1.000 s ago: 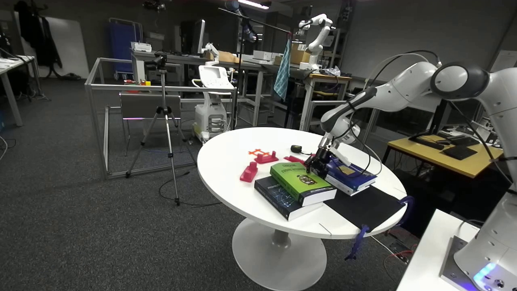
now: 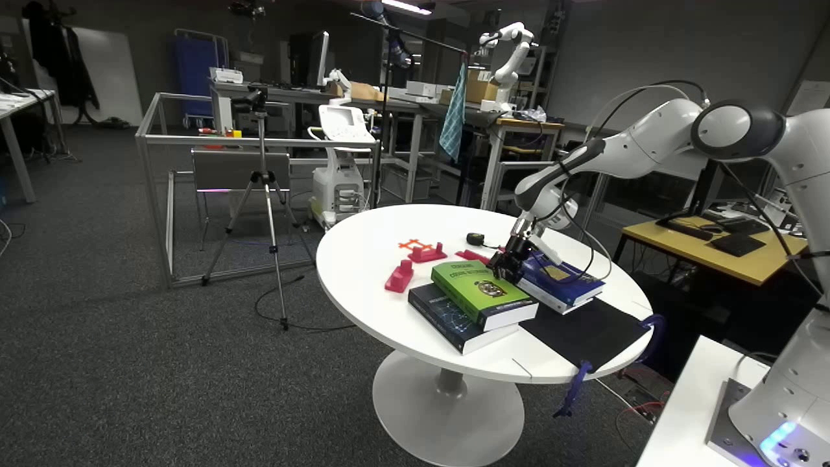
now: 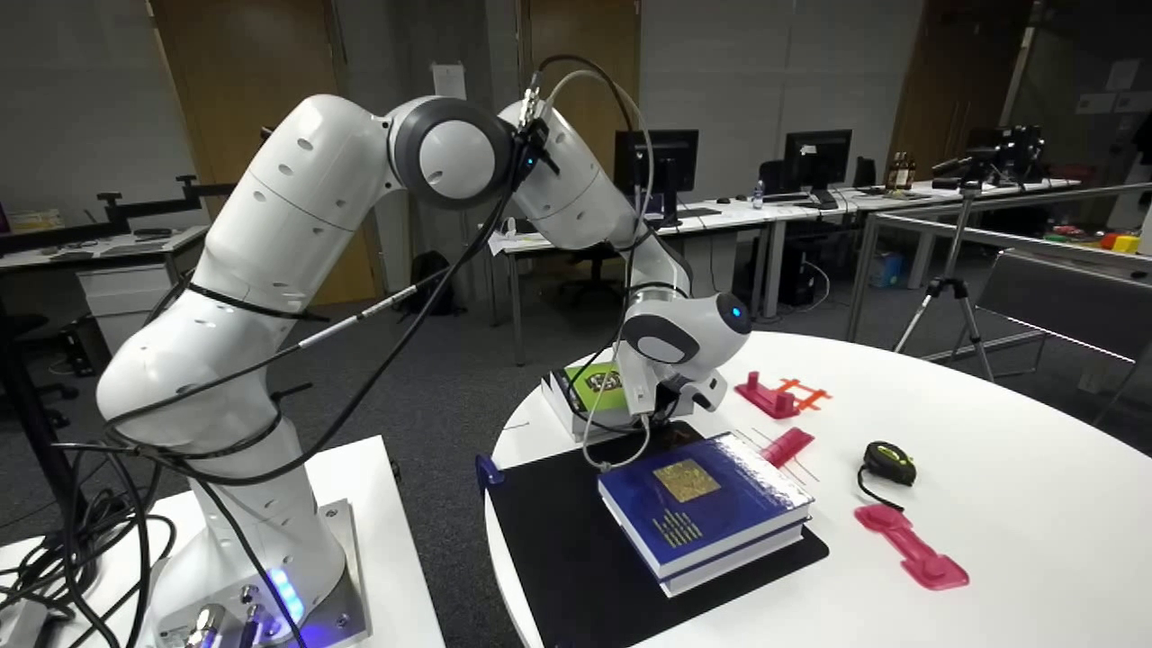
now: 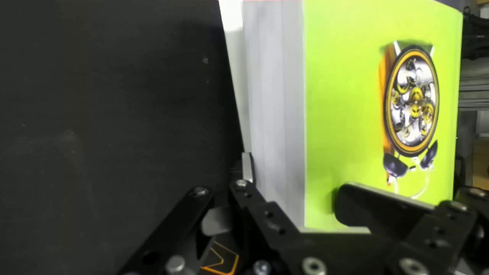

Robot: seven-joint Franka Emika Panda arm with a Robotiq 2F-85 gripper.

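Observation:
A thick green book [image 2: 486, 289] lies flat on a dark blue book [image 2: 445, 315] near the round table's edge. At its far side is my gripper [image 2: 507, 268], pointing down between the green book and a blue book [image 2: 561, 276]. In the wrist view the gripper is open, its fingers apart. One finger [image 4: 247, 167] stands low beside the pale page edges; the other is over the green cover [image 4: 348, 114]. Contact with the book cannot be made out. Exterior view 2 mostly hides the gripper behind the arm's wrist.
A black mat [image 3: 562, 540] lies under the blue book stack. Red plastic parts [image 3: 913, 545], an orange lattice [image 2: 414, 244] and a tape measure [image 3: 888, 463] sit farther along the white table [image 3: 1037, 508]. The table's left side is clear in exterior view 1.
The green book has shifted slightly left on the dark blue book in exterior view 1. My gripper has moved only a little; the other objects stay where they were.

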